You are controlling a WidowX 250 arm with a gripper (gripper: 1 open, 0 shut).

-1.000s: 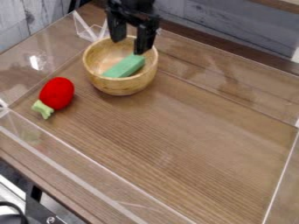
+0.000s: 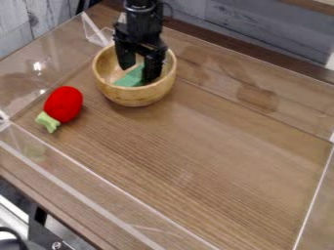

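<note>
My gripper point(image 2: 139, 61) is dark and open, reaching down from the top into a round wooden bowl point(image 2: 135, 95). Its fingers hang over a green object point(image 2: 128, 77) lying in the bowl, partly hidden behind them. I cannot tell whether they touch it.
A red object with a light green end point(image 2: 64, 104) lies at the left, apart from the bowl. The wooden table point(image 2: 209, 166) is clear on the right and in the front. A wall runs along the back left.
The gripper has come down and toward the front, from above the back of the bowl to inside it over the green object. The bowl and red object look unmoved.
</note>
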